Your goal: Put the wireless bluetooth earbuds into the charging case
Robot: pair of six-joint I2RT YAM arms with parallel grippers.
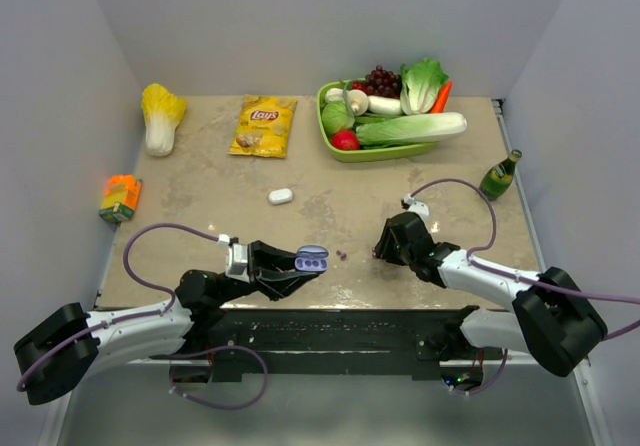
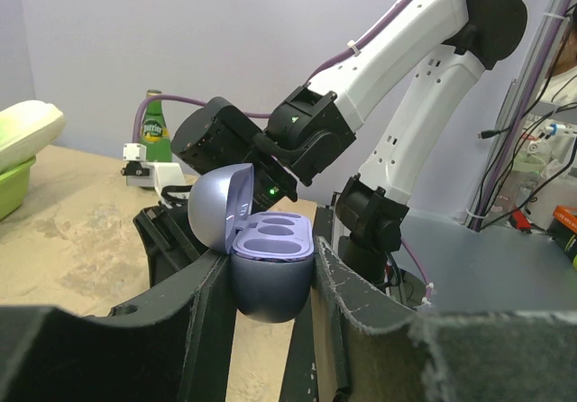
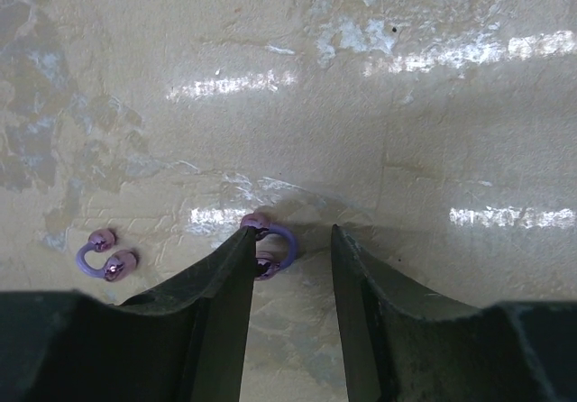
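My left gripper (image 1: pixel 290 276) is shut on the lavender charging case (image 2: pixel 272 280), its lid raised and empty slots facing up. My right gripper is part open, low over the table, its fingers either side of a purple earbud piece (image 3: pixel 283 239), a looped band with two buds; whether they touch it I cannot tell. A second such piece (image 3: pixel 122 263) lies just left of it in the right wrist view, and shows as a small purple speck in the top view.
A white oval object (image 1: pixel 280 196) lies mid-table. A green basket of vegetables (image 1: pixel 335 150), a chips bag (image 1: pixel 262 126) and a cabbage (image 1: pixel 162 121) are at the back, a juice box (image 1: pixel 120 198) at left, a bottle (image 1: pixel 500 176) at right.
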